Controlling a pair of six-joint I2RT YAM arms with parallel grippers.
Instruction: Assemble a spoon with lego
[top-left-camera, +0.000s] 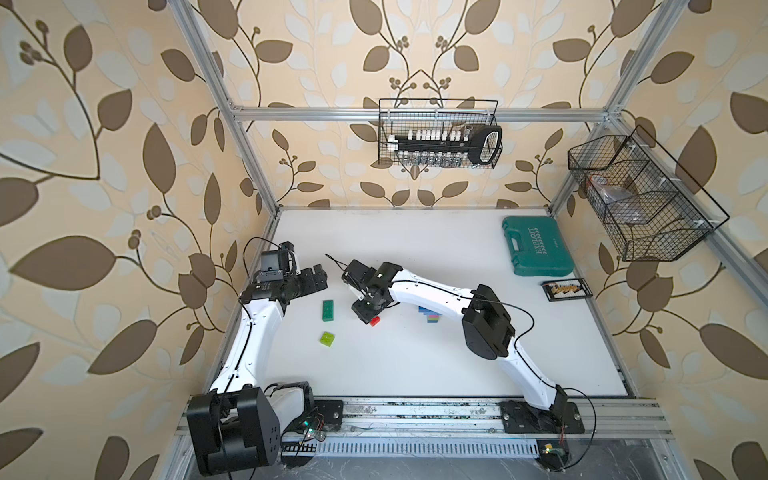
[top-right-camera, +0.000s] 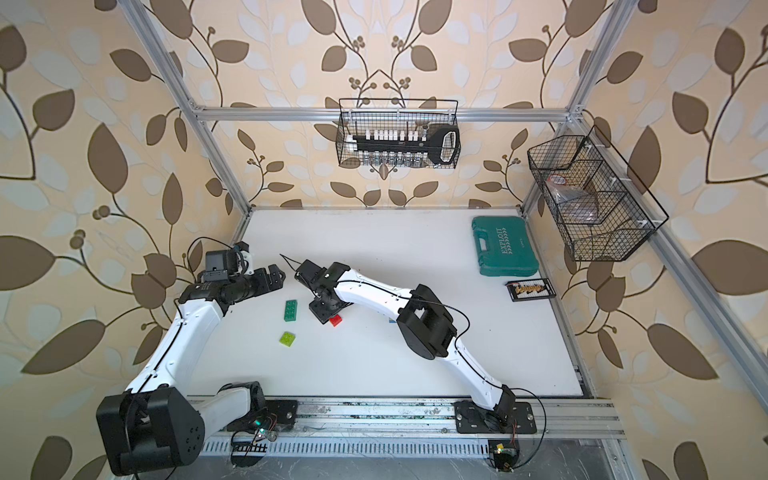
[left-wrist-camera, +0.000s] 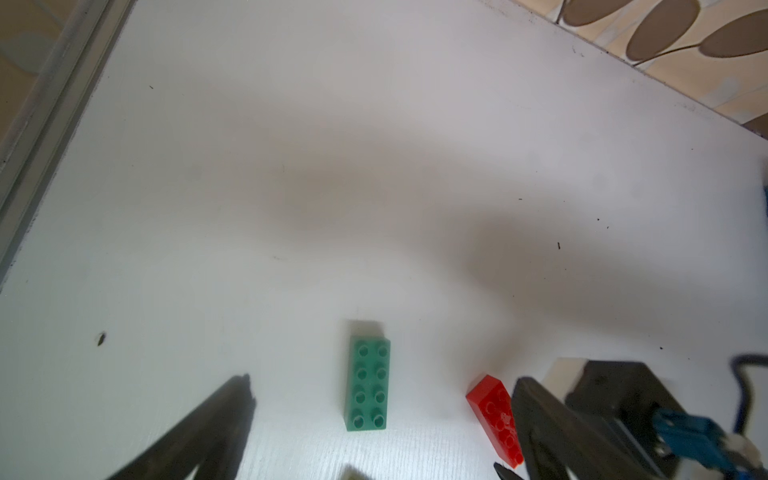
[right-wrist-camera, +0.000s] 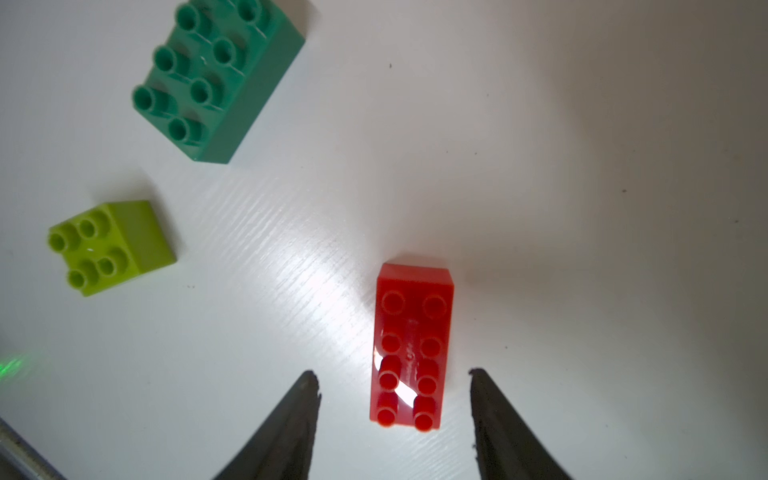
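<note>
A red brick (right-wrist-camera: 409, 344) lies on the table, and in the right wrist view it shows between the spread fingers of my right gripper, touching neither. The open right gripper hides part of this brick in the top views. To its left lie a long green brick (top-left-camera: 328, 310) and a small lime brick (top-left-camera: 327, 339), apart from each other. My left gripper is open and empty, above the table at the left side; the green brick (left-wrist-camera: 369, 384) appears between its fingers in the left wrist view, lower down on the table.
Blue and other coloured bricks (top-left-camera: 433, 316) lie partly hidden under the right forearm. A green case (top-left-camera: 537, 245) and a small black tray (top-left-camera: 566, 289) occupy the right side. Toward the back, the white table (top-left-camera: 400, 232) is clear.
</note>
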